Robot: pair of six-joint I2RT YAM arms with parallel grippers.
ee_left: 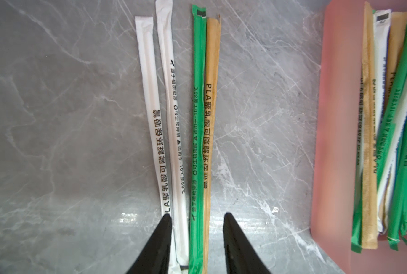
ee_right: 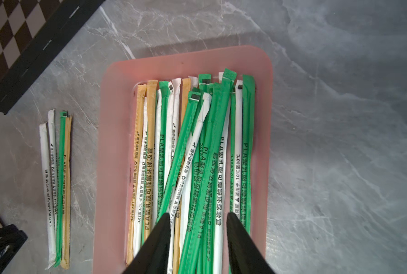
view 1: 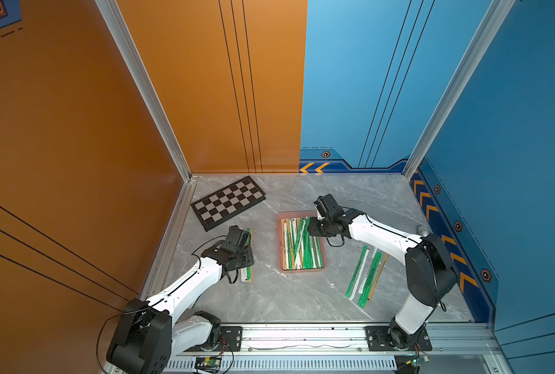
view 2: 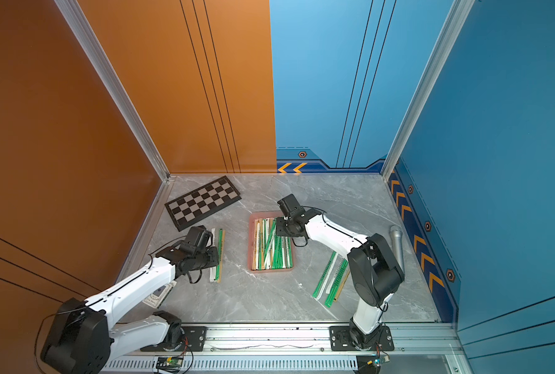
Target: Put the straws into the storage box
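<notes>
Four wrapped straws lie side by side on the table in the left wrist view: two white straws [ee_left: 172,137], a green straw [ee_left: 197,137] and a tan straw [ee_left: 209,114]. Above their near ends my left gripper hangs part open, nothing held between its fingers. The pink storage box [ee_right: 109,159] holds many green, white and tan straws [ee_right: 189,173]. Over that box is my right gripper, open and empty, its fingers above the straws. Another group of green, white and tan straws [view 1: 366,274] lies loose on the right side of the table.
A checkered board [view 1: 228,202] lies at the back left. Near the right wall lies a grey cylinder [view 2: 397,249]. Bare table [view 1: 289,299] stretches in front of the box, and the back right is clear too.
</notes>
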